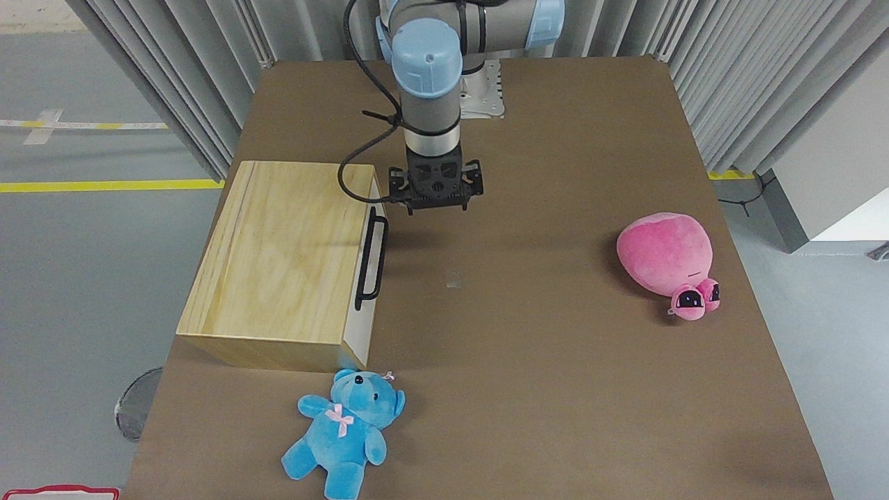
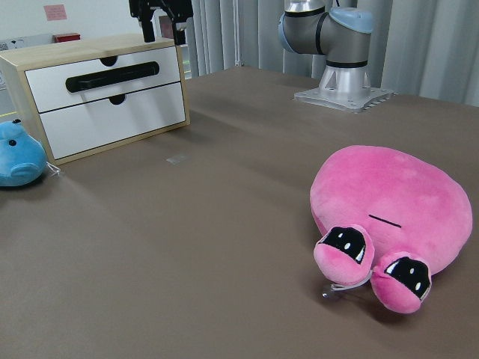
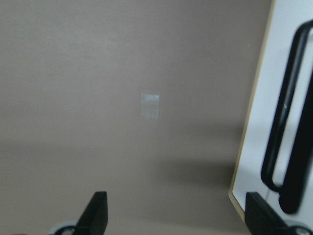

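A wooden two-drawer cabinet (image 1: 267,250) with white fronts sits on the table's left side, both drawers closed in the left view, a black handle (image 2: 112,76) on the upper one. My gripper hangs above and beside the front, near the handle's rear end, fingers apart with nothing between them. A blue bear (image 1: 342,442) lies in front of the cabinet; a pink plush toy (image 1: 662,254) lies on the right.
The brown table (image 1: 533,375) is bare between cabinet and pink toy. The arm's base (image 2: 344,97) stands at the back, before grey curtains.
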